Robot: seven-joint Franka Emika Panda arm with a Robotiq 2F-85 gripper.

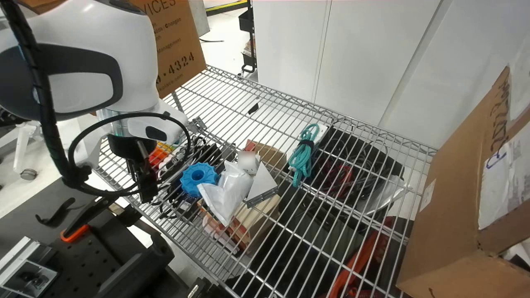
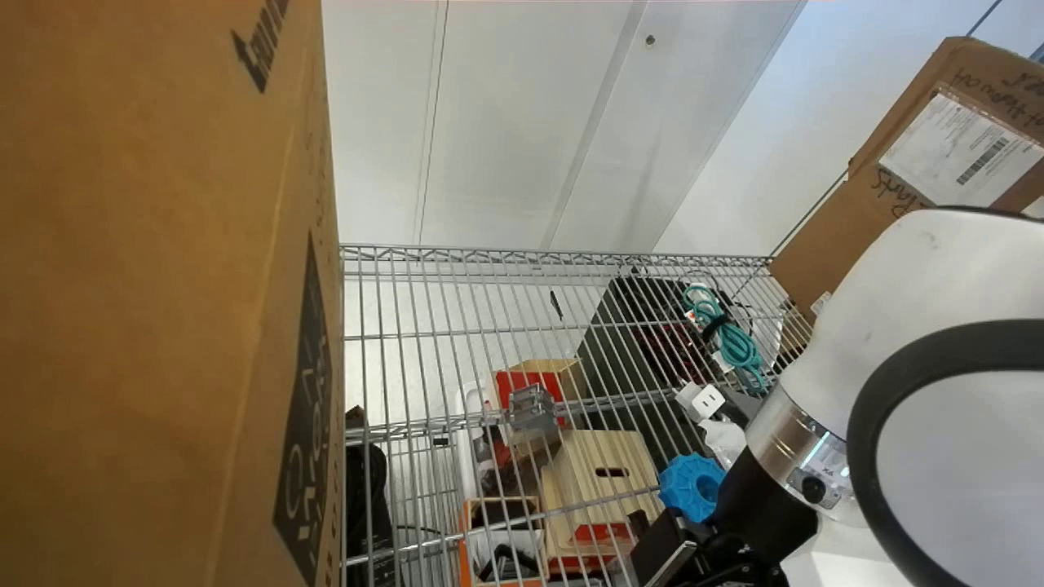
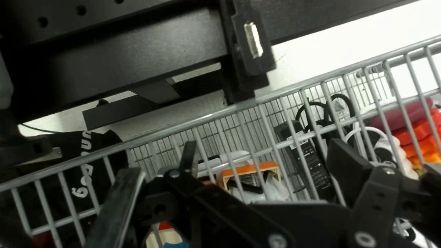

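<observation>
My gripper hangs low at the near-left edge of the wire shelf in exterior view 1. From the wrist view, its fingers stand wide open, with no object held between the fingers. The blue ribbed wheel rests on the shelf just right of it. Beside the wheel lie a white plastic bag, a small white block and a white triangular piece. A bundled teal cable is farther back. The arm covers part of exterior view 2.
A large cardboard box bounds the right end; another box stands behind the arm. The black bench with tools adjoins the near-left edge. Beneath the wires sit several items, including an orange-rimmed box. The back-left shelf is mostly clear.
</observation>
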